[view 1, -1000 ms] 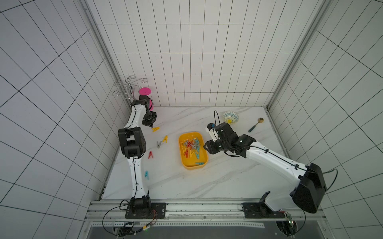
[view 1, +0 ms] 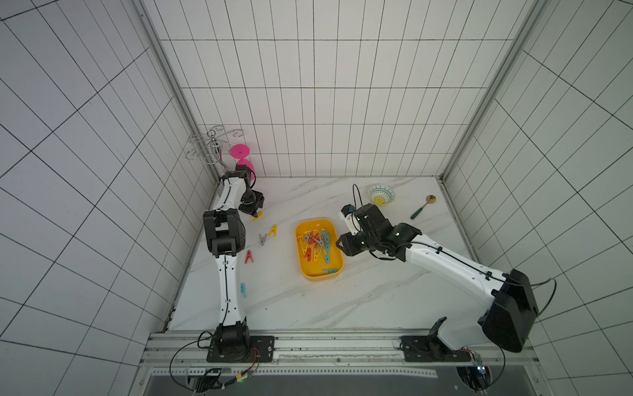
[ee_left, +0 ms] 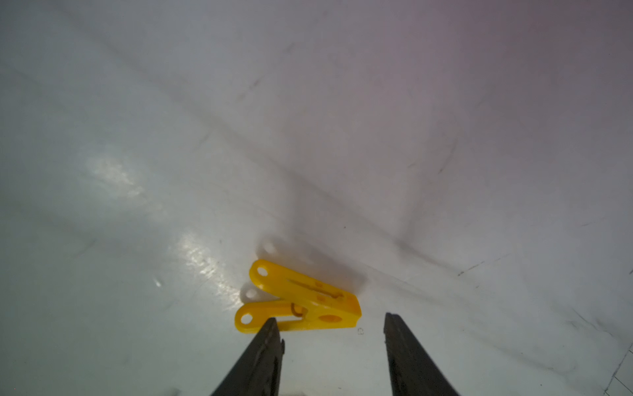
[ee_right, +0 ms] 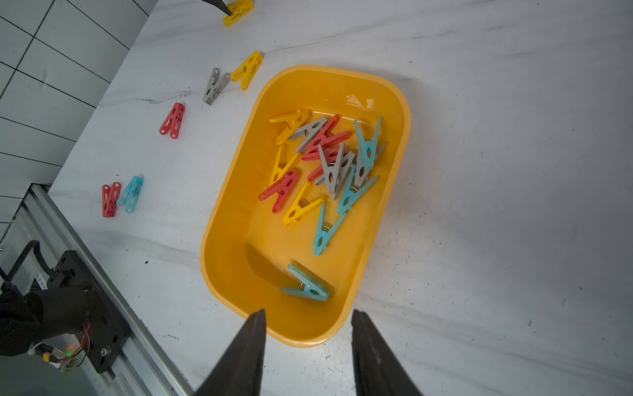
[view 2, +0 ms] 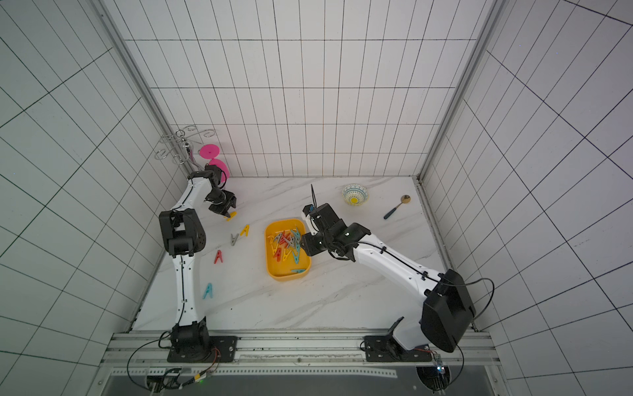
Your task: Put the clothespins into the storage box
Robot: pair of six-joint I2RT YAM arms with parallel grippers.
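My left gripper is open, low over the table at the far left. A yellow clothespin (ee_left: 339, 310) lies by its fingertips, its closed end reaching toward the gap. In the right wrist view a dark fingertip (ee_right: 220, 5) overlaps that clothespin; firm contact I cannot tell. Nearer the box are another yellow clothespin (ee_right: 246, 70) and a grey one (ee_right: 215, 85). Two red clothespins (ee_right: 172, 120) and a blue one (ee_right: 130, 194) lie further left. The orange-yellow storage box (ee_right: 227, 198) holds several mixed clothespins. Beside its near end, my right gripper stands open and empty.
A metal rack (view 1: 214, 142) with pink discs (view 1: 240, 151) stands in the back left corner, close to the left arm. A patterned bowl (view 1: 381, 194) and a spoon (view 1: 422, 207) lie at the back right. Bare table surrounds the box's right side.
My left gripper has come toward the yellow clothespin. The right arm and the box look unchanged.
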